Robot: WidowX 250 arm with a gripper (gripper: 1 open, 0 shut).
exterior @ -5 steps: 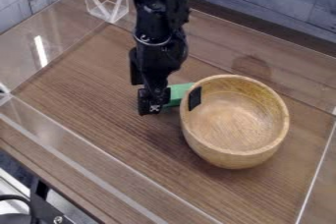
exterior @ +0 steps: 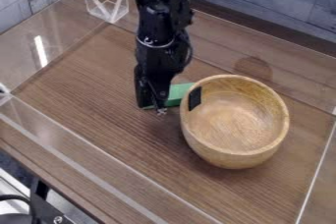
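Note:
The black robot gripper (exterior: 155, 98) hangs from the top centre of the view, its fingertips low over the wooden table. It is just left of a tan bowl (exterior: 237, 130), at a green object (exterior: 176, 92) that is partly hidden behind the gripper and the bowl's rim. The gripper appears narrow; whether anything is between its fingers is hard to tell.
The wooden table (exterior: 92, 140) is clear to the left, in front and at the back right. A white wire-like object (exterior: 105, 4) stands at the back left. A dark cable lies at the bottom left corner.
The gripper has shifted slightly and its lower part looks narrower than a second ago. The bowl and green object look nearly unchanged.

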